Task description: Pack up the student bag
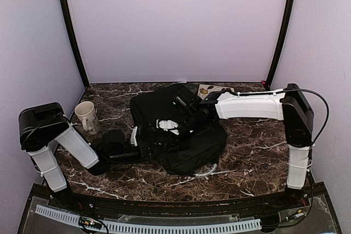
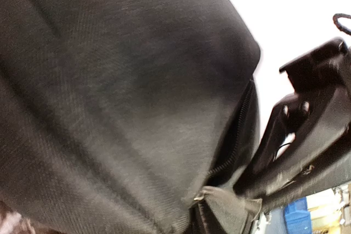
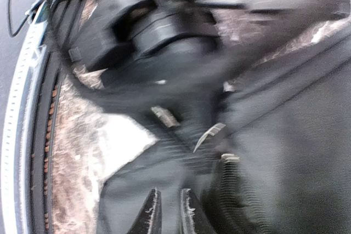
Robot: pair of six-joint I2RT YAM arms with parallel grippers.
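Note:
The black bag (image 1: 192,154) lies across the middle of the table, its zipper edge (image 2: 237,135) showing in the left wrist view. My left gripper (image 1: 152,150) is against the bag's left front side. In its wrist view one finger assembly (image 2: 296,152) reaches down to the zipper end; the gap between its tips is hidden. From the right, my right gripper (image 1: 174,138) reaches down over the bag. Its fingertips (image 3: 187,195) stand a narrow gap apart with dark fabric showing between; whether that fabric is gripped cannot be told.
A white mug (image 1: 88,118) stands at the table's left. Partly behind the right arm lies a flat patterned item (image 1: 215,89) at the back edge. A clear curved strip (image 1: 206,171) pokes out under the bag's front. Bare marble (image 1: 249,160) lies to the right.

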